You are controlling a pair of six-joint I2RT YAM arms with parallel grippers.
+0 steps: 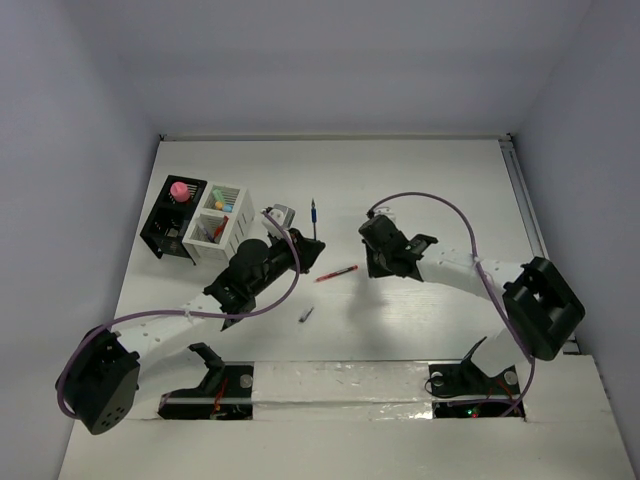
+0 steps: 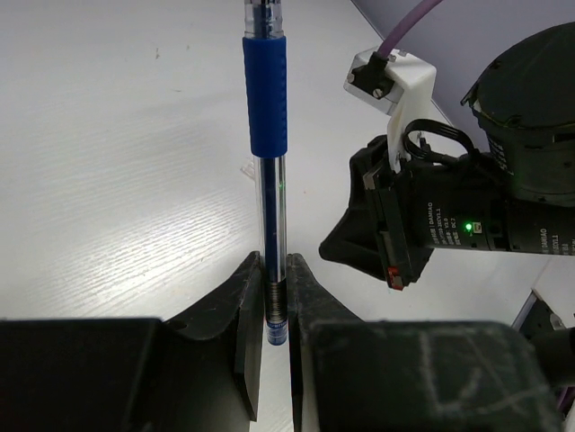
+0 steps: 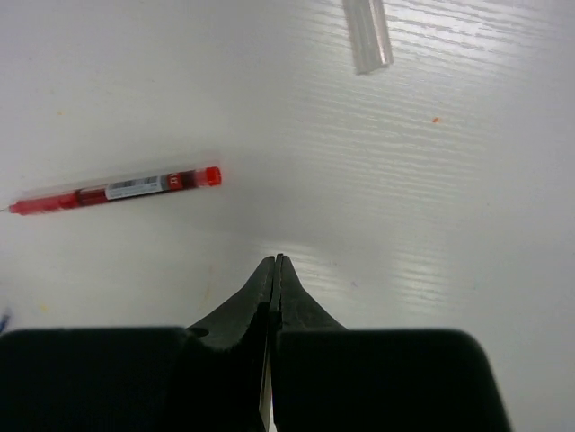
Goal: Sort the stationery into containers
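My left gripper is shut on a clear pen with a blue grip [image 2: 268, 99]; the pen stands upright, its lower end between the fingertips. From above, the same blue pen [image 1: 313, 214] rises from that gripper. A red pen [image 1: 337, 273] lies flat on the table between the two arms. My right gripper is shut, with nothing showing between its fingers; it is above the table, apart from the red pen [image 3: 117, 190]. A small grey piece [image 1: 306, 314] lies nearer the front. The white container [image 1: 238, 222] and black container [image 1: 151, 228] stand at the left.
Several coloured items are in the white container's compartments, and a pink roll [image 1: 180, 191] is in the black one. A clear tube [image 3: 367, 36] is cut off by the right wrist view's top edge. The table's back and right side are bare.
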